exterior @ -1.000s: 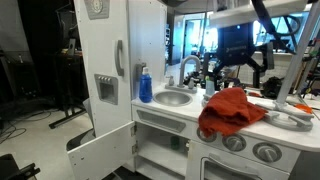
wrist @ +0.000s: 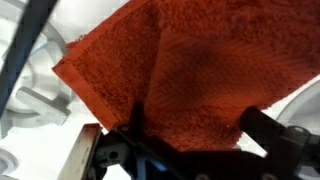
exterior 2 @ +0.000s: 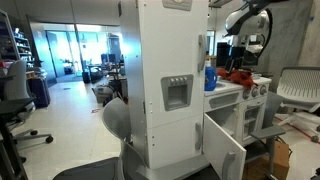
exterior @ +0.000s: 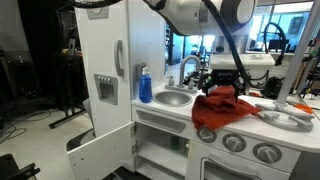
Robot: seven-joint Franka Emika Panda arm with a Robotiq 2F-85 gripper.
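A red towel lies rumpled on the white toy kitchen counter, partly draping over its front edge in exterior view 1. My gripper is down at the towel's upper part. In the wrist view, the gripper stands open, its dark fingers wide apart with red cloth spread beneath and between them. Whether the fingertips touch the cloth is hard to tell. Exterior view 2 shows the towel small, below the arm.
Left of the towel are a sink with a faucet and a blue bottle. A tall white fridge unit stands further left. The lower cabinet door hangs open. Burner rings lie to the right.
The arm has come down and away from the camera, bringing the gripper to the towel's top. The towel's upper outline looks slightly different; it stays in nearly the same place.
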